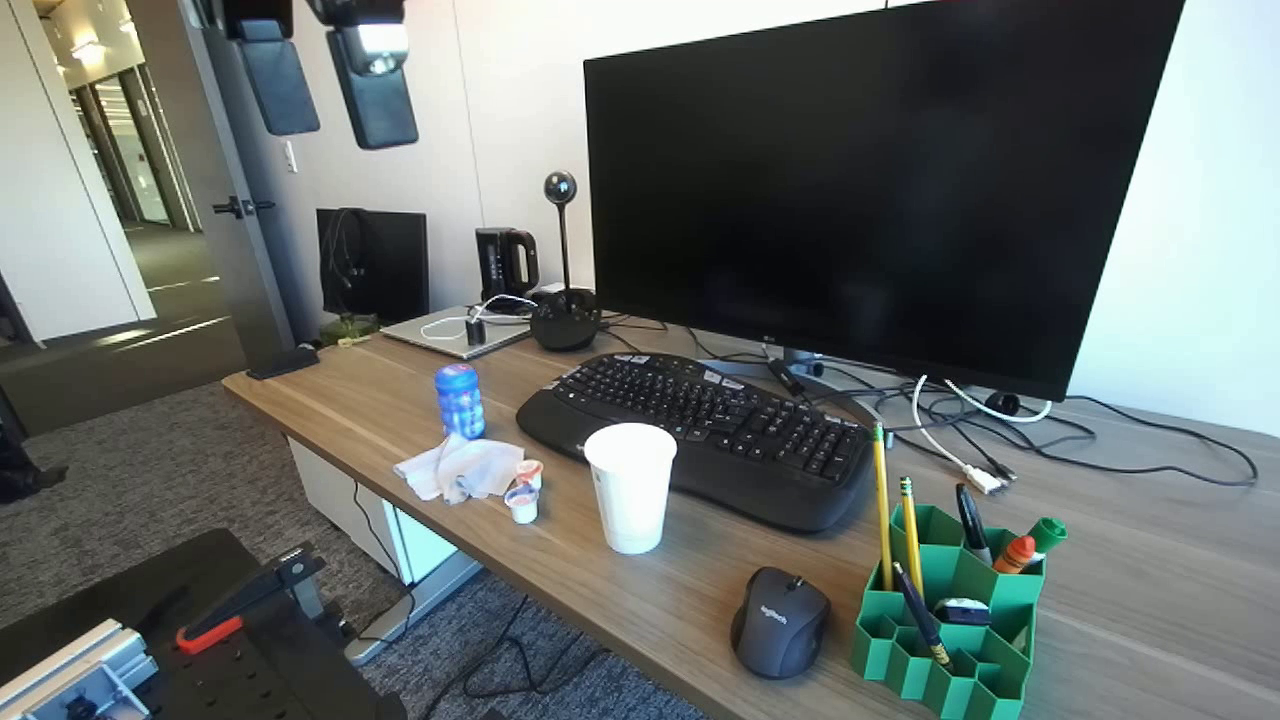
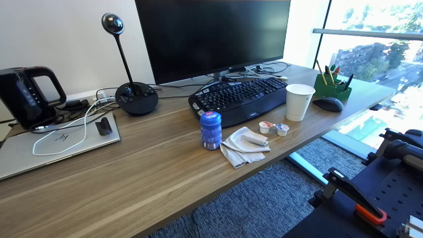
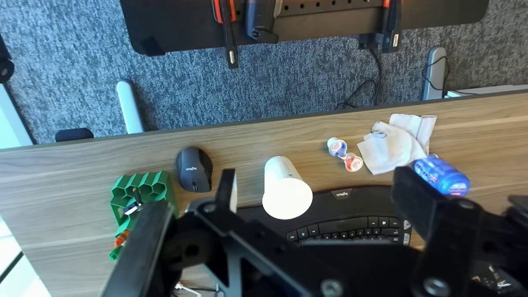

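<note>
High above the desk's left part, my gripper (image 1: 344,134) stands open at the top of exterior view 1, nothing between its fingers. In the wrist view its two dark fingers are spread wide. A white paper cup (image 1: 631,490) stands upright in front of the keyboard (image 2: 240,99). Two small creamer cups (image 3: 346,154) rest beside a crumpled pale cloth (image 2: 246,146). Touching or close to the cloth is an upright blue bottle (image 2: 211,131). A dark mouse (image 1: 781,622) lies near the green hexagonal organizer (image 1: 948,612), which holds pencils, pens and markers.
A large monitor (image 1: 864,192) stands behind the keyboard with loose cables around its base. A black webcam stand (image 2: 135,97), a kettle (image 2: 29,95) and a silver laptop (image 2: 59,144) occupy the desk's far left. Bare wood lies left of the bottle.
</note>
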